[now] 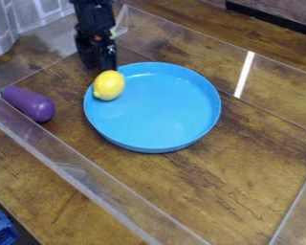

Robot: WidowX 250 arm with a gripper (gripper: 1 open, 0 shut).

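Note:
The dark gripper (95, 46) hangs at the top of the camera view, just behind a yellow lemon-like object (110, 84) that rests on the left part of a blue plate (168, 107). The gripper looks open; what lies between its fingers is hard to make out. A purple eggplant-like object (30, 104) lies on the wooden surface left of the plate.
Clear walls or strips edge the wooden workspace (232, 163) at the left and back. A blue object (0, 230) sits at the lower left corner. The surface right of and below the plate is clear.

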